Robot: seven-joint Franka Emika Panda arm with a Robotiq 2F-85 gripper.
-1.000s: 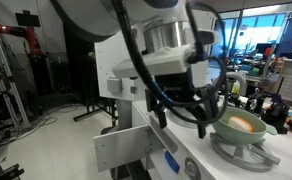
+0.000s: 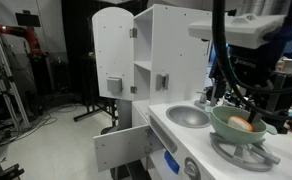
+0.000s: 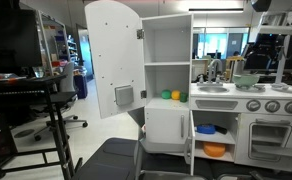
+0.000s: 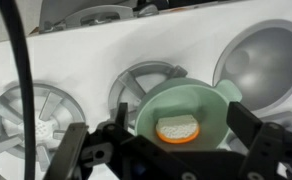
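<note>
My gripper is open above a pale green bowl [image 4: 154, 108] with stub handles, and nothing is between its fingers. Inside the bowl lies a small item [image 4: 177, 129], whitish on top with an orange edge. The bowl rests on the stove, partly over one of the grey burner grates [image 4: 134, 82]. In exterior view 1 the bowl [image 2: 233, 131] stands near the counter's right side, with the arm hanging over it.
A round metal sink [image 2: 189, 116] is beside the bowl. Another burner [image 4: 36, 123] is empty. The tall white cabinet's door [image 3: 114, 58] hangs open; green and yellow items [image 3: 174, 96] sit on its shelf. An orange bowl [image 3: 215, 150] occupies the low shelf.
The arm has swung right across exterior view 1, from in front of the cabinet and sink to over the green bowl. The bowl appears unmoved.
</note>
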